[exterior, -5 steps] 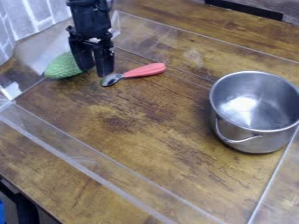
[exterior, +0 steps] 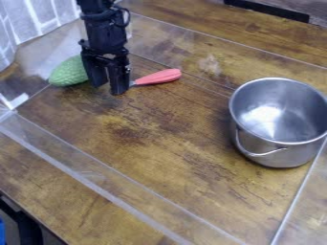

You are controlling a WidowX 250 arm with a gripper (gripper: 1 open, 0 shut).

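Observation:
The black gripper (exterior: 106, 81) is low over the table at the upper left, its fingers around the near end of a red-handled spoon (exterior: 156, 77), whose head is mostly hidden behind them. A green bumpy object (exterior: 67, 73) lies just left of and behind the fingers. I cannot tell whether the fingers are closed on anything.
A steel pot (exterior: 278, 124) stands on the right of the wooden table. The middle and front of the table are clear. Clear panels or edges run along the left and front.
The gripper has moved slightly down and toward the front, now covering more of the spoon's head. The spoon, green object and pot look unmoved.

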